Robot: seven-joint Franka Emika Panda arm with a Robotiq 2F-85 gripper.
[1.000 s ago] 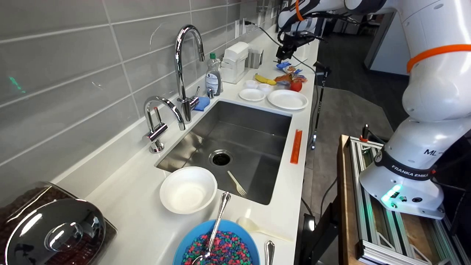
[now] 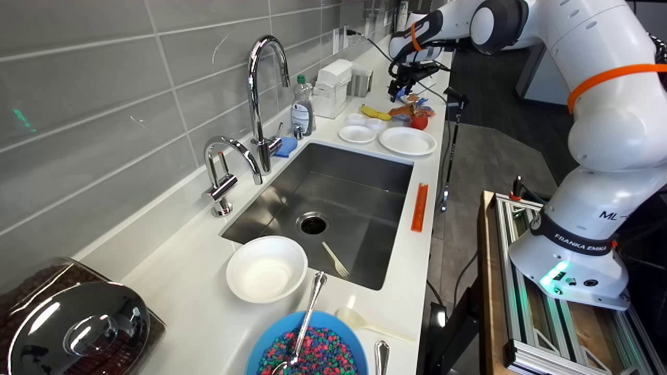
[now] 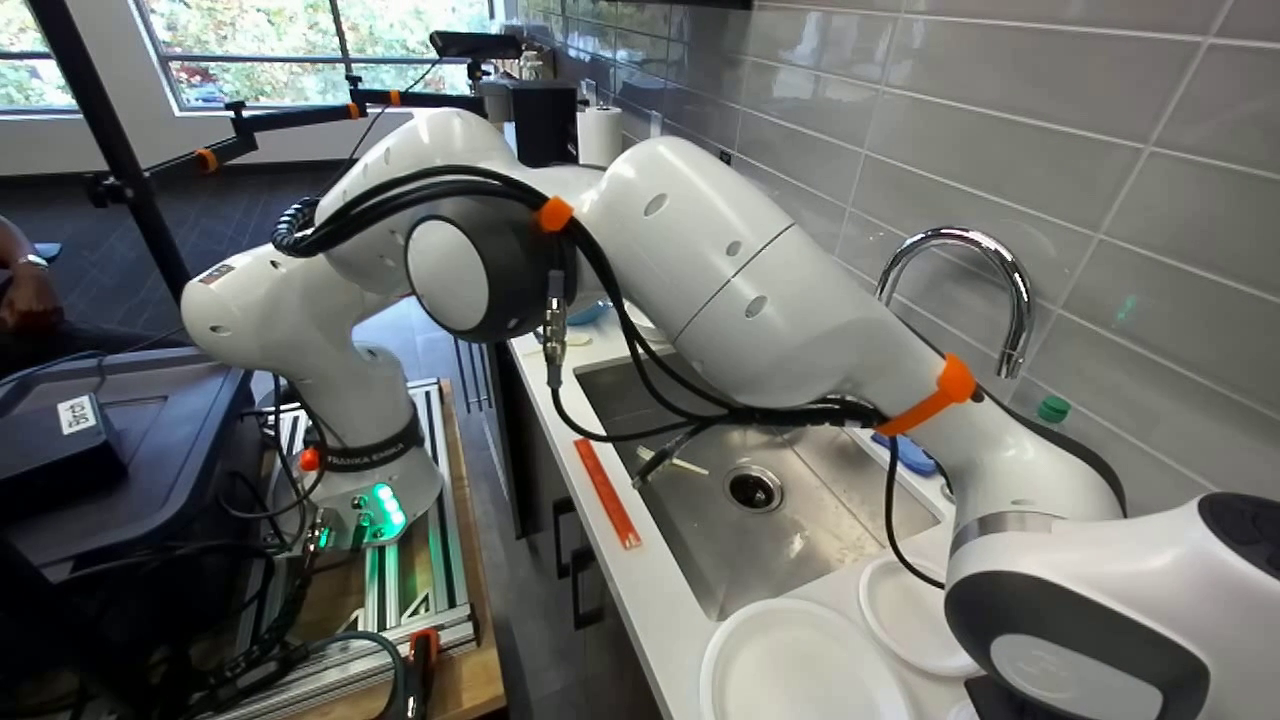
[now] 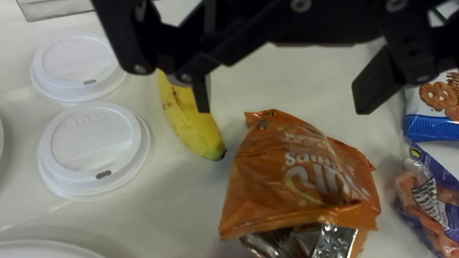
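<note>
My gripper is open, with bare counter showing in the gap between its wide-set fingers. An orange chip bag (image 4: 297, 172) lies just below that gap in the wrist view, its silvery end toward the bottom. Left of the bag is a yellow banana (image 4: 189, 116), its upper end hidden behind the left finger. In exterior view 1 the gripper hangs low over the far end of the counter, close to the snacks and a red apple (image 2: 419, 121). Exterior view 2 leaves the fingers out of frame.
Two white cup lids (image 4: 92, 150) sit left of the banana. A pretzel bag (image 4: 434, 114) and a purple-edged bag (image 4: 430, 197) lie at right. White plates (image 2: 407, 141) stand between the snacks and the sink (image 2: 350, 194). A napkin holder (image 2: 331, 90) is near the wall.
The arm has come down, and its gripper sits lower over the far snacks than a second ago, shifted slightly left in exterior view 1. The counter items look unmoved.
</note>
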